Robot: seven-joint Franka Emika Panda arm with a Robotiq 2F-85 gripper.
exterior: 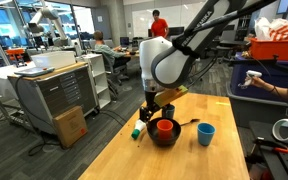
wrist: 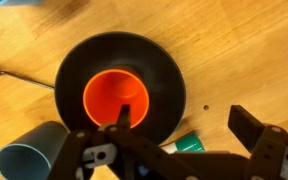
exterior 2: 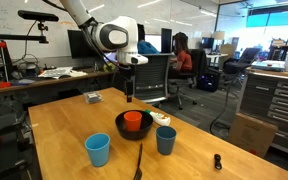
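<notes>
An orange-red cup (exterior: 165, 126) stands inside a black bowl (exterior: 160, 143) on the wooden table; in exterior view 2 the same cup (exterior 2: 133, 121) rises above the bowl's rim. My gripper (exterior 2: 123, 86) hangs above and behind the bowl, clear of the cup. Seen from the wrist, the gripper's fingers (wrist: 246, 128) are spread wide, with nothing held between them. The left finger overlaps the lower edge of the cup (wrist: 106, 88) in that view, and the gripper's body hides part of the bowl (wrist: 164, 75).
Two blue cups (exterior 2: 99, 150) (exterior 2: 165, 141) stand near the bowl, one on each side. A dark spoon-like utensil (exterior 2: 138, 163) lies in front. Close behind the bowl is a white and green bottle (exterior 2: 155, 116). The table's near right (exterior 2: 229, 155) is mostly free.
</notes>
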